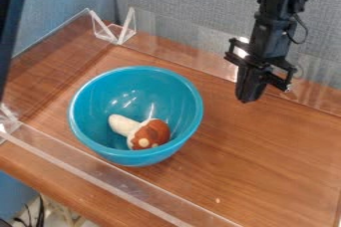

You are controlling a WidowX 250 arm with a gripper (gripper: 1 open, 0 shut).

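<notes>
A turquoise bowl (107, 107) sits on the wooden table's left-centre. Inside it lies a toy mushroom (144, 131) with a pale stem and an orange-brown, white-marked cap. My black gripper (248, 92) hangs above the table to the right of and behind the bowl, apart from it, fingertips pointing down and shut, with nothing visible between them.
The wooden table (246, 161) is clear right of and in front of the bowl. A clear plastic border runs along its edges, with white brackets (114, 34) at the back left. Grey padded walls stand behind.
</notes>
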